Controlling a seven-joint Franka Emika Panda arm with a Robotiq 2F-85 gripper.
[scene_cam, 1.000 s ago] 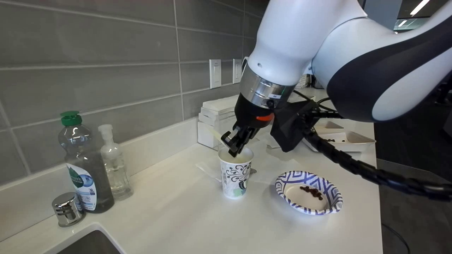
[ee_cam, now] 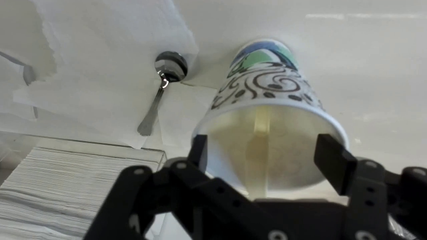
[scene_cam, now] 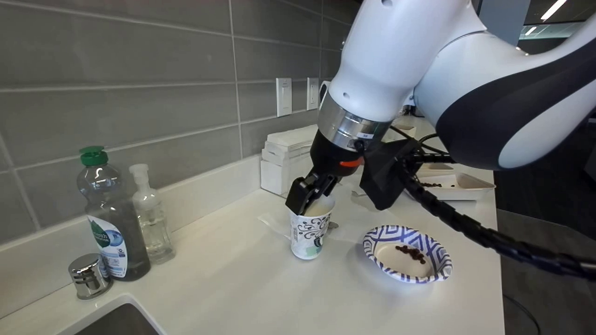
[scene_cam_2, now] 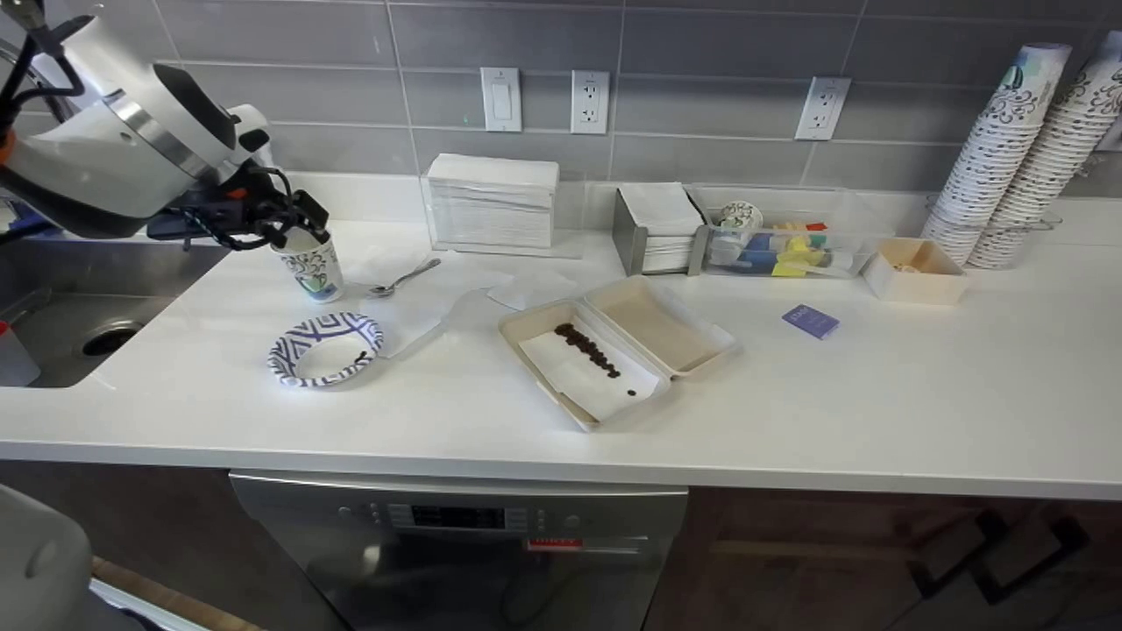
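A white paper cup with a brown swirl pattern stands on the counter. My gripper is at its mouth, fingers parted, with the fingertips near opposite sides of the rim in the wrist view. Inside the cup a pale yellowish, translucent stick leans between the fingers, touching neither fingertip as far as I can see. In the second exterior view, the gripper covers part of the cup's top.
A blue-patterned bowl with dark bits sits near the cup. Behind are a metal spoon and a napkin holder. An open takeout box lies to the right in the second exterior view. Soap bottles stand by the sink.
My gripper has tilted and shifted slightly left at the cup's rim, its fingers now wider apart.
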